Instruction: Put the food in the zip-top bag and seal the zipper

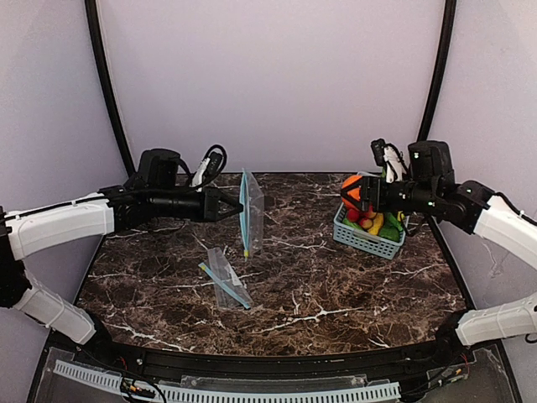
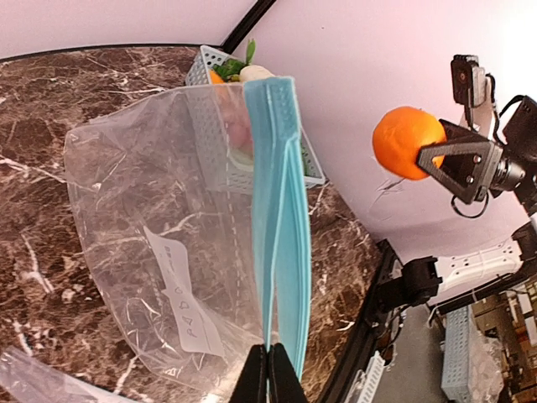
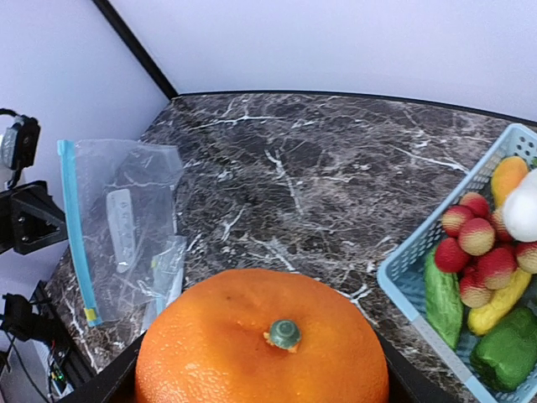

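Observation:
My left gripper is shut on the blue zipper edge of a clear zip top bag, held upright above the table; the bag shows a white label. My right gripper is shut on an orange round fruit with a small green stem, raised at the front of the food basket. In the right wrist view the basket holds red lychees, yellow food, green vegetables and a white item.
A second clear bag with a blue zipper lies flat on the marble table below the held bag. Apart from the flat bag, the middle and front of the table are clear; walls stand at back and sides.

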